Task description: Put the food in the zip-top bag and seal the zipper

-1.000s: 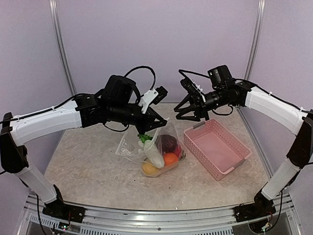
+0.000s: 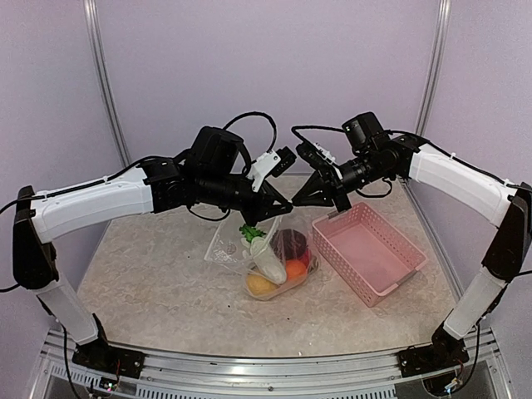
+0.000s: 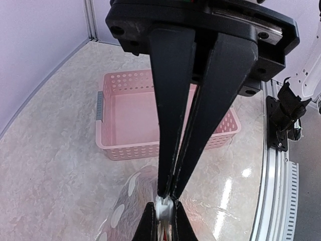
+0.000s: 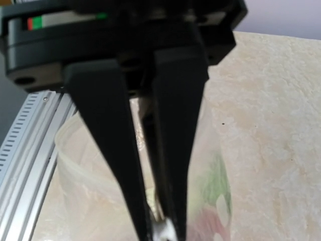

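A clear zip bag (image 2: 229, 253) stands mid-table, holding a white leafy vegetable (image 2: 268, 259), a yellow item (image 2: 260, 285), an orange one (image 2: 295, 270) and dark red produce (image 2: 290, 243). Above its top, my left gripper (image 2: 283, 204) is shut on the bag's white zipper slider (image 3: 164, 211). My right gripper (image 2: 301, 200) meets it tip to tip from the right; its fingers are shut at the slider in both wrist views, though whether they grasp it is hard to tell.
An empty pink perforated basket (image 2: 366, 249) sits right of the bag. The table's left side (image 2: 150, 274) is clear, with a metal rail along the front edge.
Both grippers have come together above the bag, the left moving right and the right moving left, and the right has closed. The bag has shifted slightly right.
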